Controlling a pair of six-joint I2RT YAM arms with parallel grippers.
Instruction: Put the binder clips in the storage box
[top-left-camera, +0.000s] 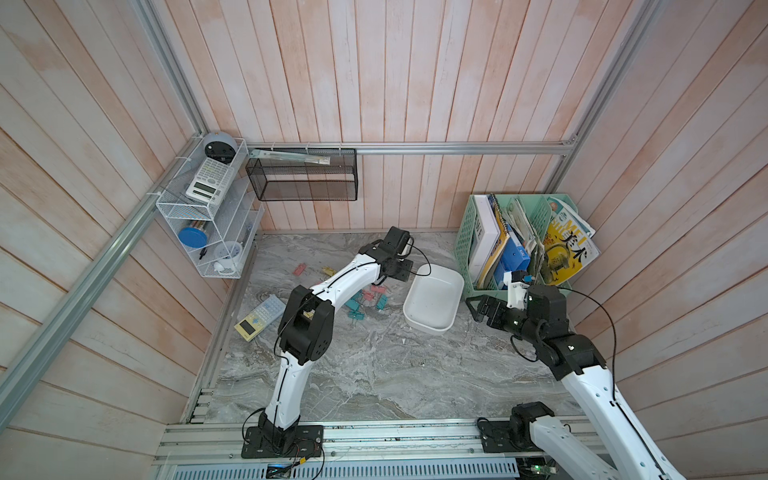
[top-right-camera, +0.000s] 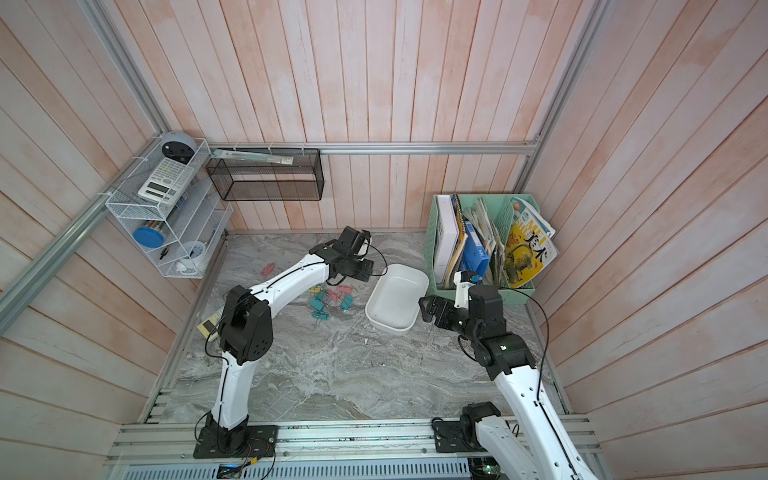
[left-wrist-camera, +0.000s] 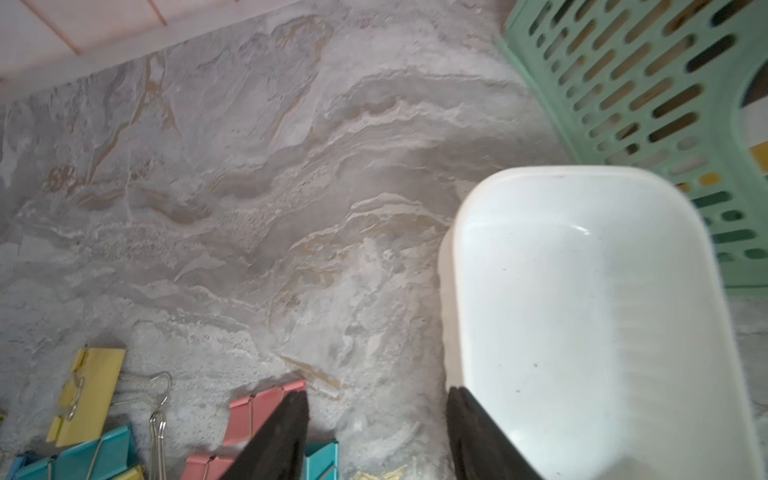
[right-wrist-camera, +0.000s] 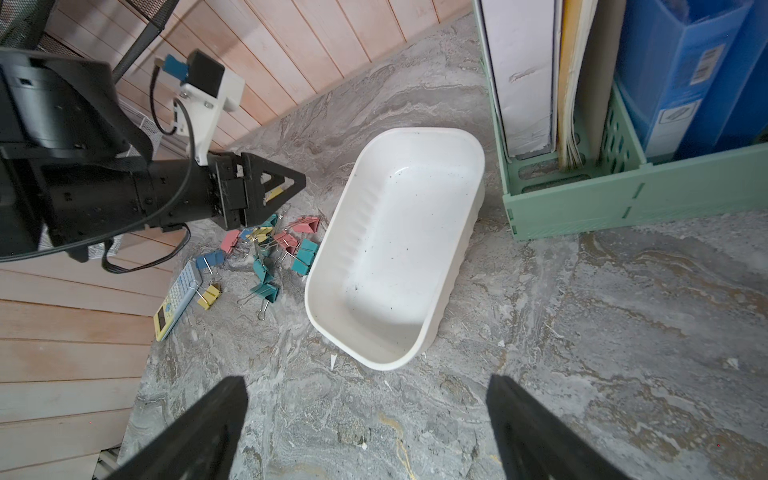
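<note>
The white storage box (top-left-camera: 433, 298) stands empty on the marbled table. Left of it lie loose binder clips, among them a red clip (right-wrist-camera: 305, 225), a teal clip (right-wrist-camera: 305, 257) and a yellow clip (right-wrist-camera: 209, 296). In its own wrist view, my left gripper is open above the table, between the red clip (left-wrist-camera: 260, 412) and the box wall (left-wrist-camera: 449, 312); nothing is between its fingers. My right gripper stands open and empty to the right of the box, over bare table. The left arm hides part of the clip pile in the top views.
A green rack (top-left-camera: 462, 248) of books and folders stands just right of the box. A calculator (top-left-camera: 260, 317) lies at the left, and a wire shelf (top-left-camera: 209, 209) stands behind it. The front of the table is clear.
</note>
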